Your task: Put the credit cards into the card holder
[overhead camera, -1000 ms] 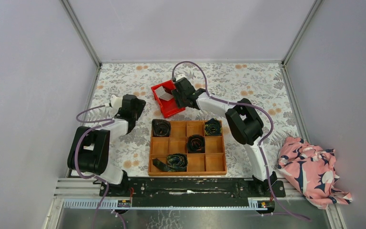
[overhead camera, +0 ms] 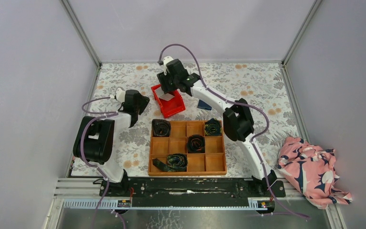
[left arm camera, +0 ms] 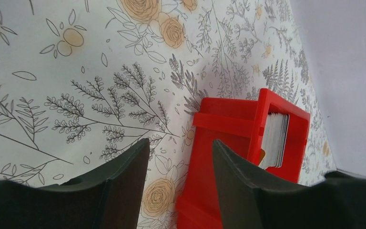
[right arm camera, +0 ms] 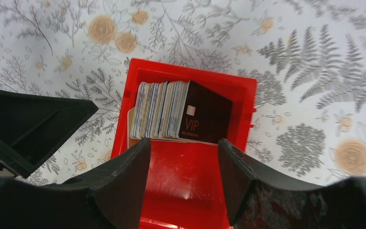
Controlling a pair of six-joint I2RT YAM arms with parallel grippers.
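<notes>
The red card holder [overhead camera: 169, 107] stands behind the orange tray. A stack of white-edged cards [right arm camera: 162, 109] with a black "VIP" card [right arm camera: 205, 114] lies in its far section. The cards [left arm camera: 276, 138] also show in the left wrist view. My right gripper is open over the holder, its fingers apart with nothing seen between them. My left gripper is open just left of the holder, with bare tablecloth and red plastic visible past its fingers.
An orange compartment tray [overhead camera: 196, 164] with several coiled dark items fills the front middle. A dark blue flat object [overhead camera: 204, 104] lies right of the holder. Pink patterned cloth [overhead camera: 310, 174] is bunched at the front right. The back right of the table is clear.
My right gripper has moved back and left over the holder, uncovering the blue flat object. My left gripper has moved slightly rightward and toward the back.
</notes>
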